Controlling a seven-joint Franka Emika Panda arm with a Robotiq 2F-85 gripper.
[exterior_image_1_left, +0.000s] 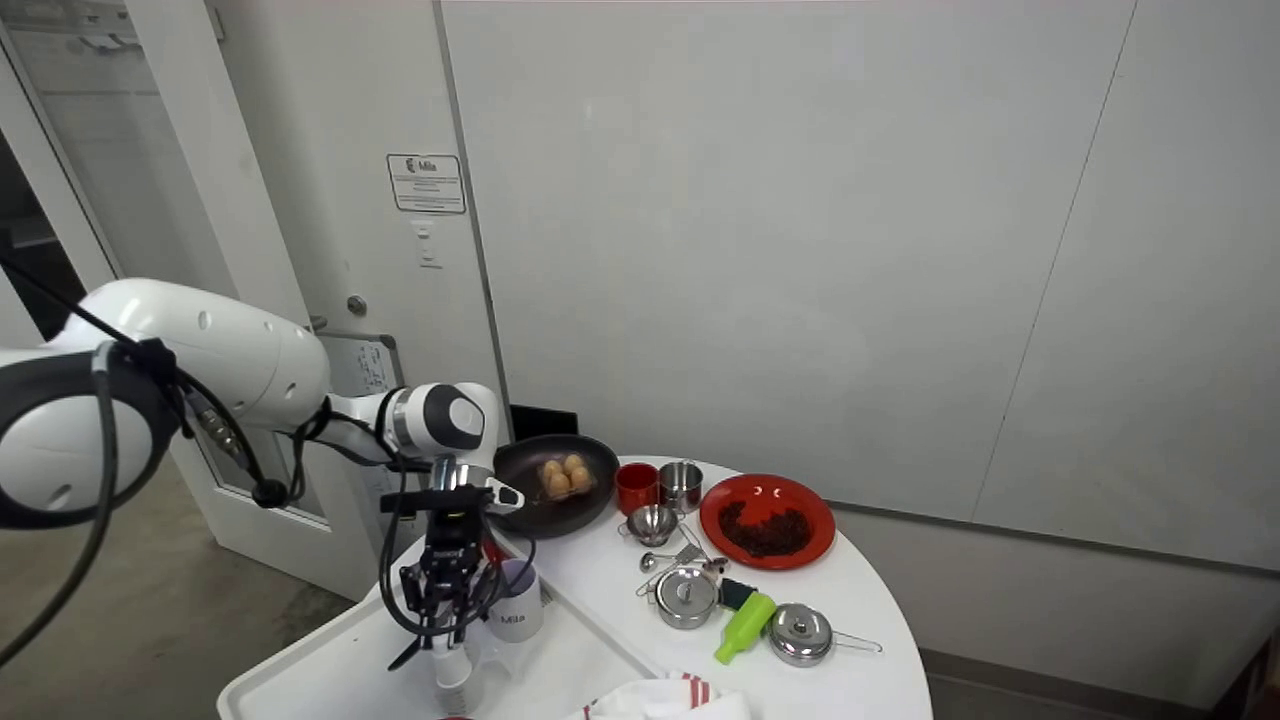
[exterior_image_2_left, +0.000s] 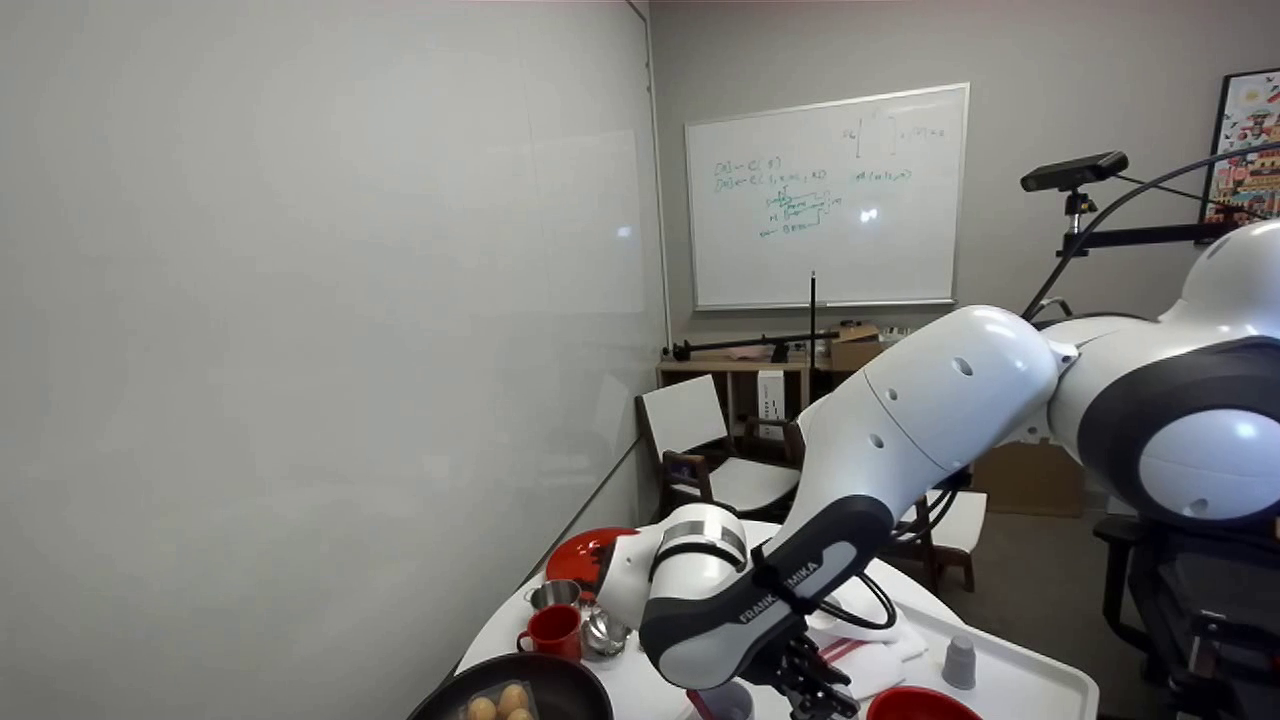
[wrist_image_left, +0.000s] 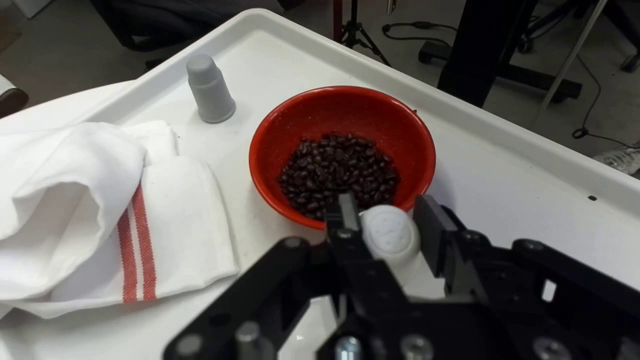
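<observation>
A white shaker-like container (wrist_image_left: 391, 233) with a dotted, rounded top is between the fingers of my gripper, which is shut on it. The gripper's body hides its lower part in the wrist view. Just beyond it on the tray stands a red bowl (wrist_image_left: 414, 129) with dark beans (wrist_image_left: 336, 171) inside. In the first exterior view, the gripper (exterior_image_1_left: 451, 642) points down over the tray with the white container (exterior_image_1_left: 453, 668) below it; whether it touches the tray I cannot tell.
A grey shaker (wrist_image_left: 210, 90) and a striped white towel (wrist_image_left: 186, 222) lie left of the bowl. Close beside the gripper is a white mug (exterior_image_1_left: 516, 614). The tray (wrist_image_left: 510, 174) is clear to the bowl's right. Pans, cups and a red plate (exterior_image_1_left: 816, 504) occupy the table behind.
</observation>
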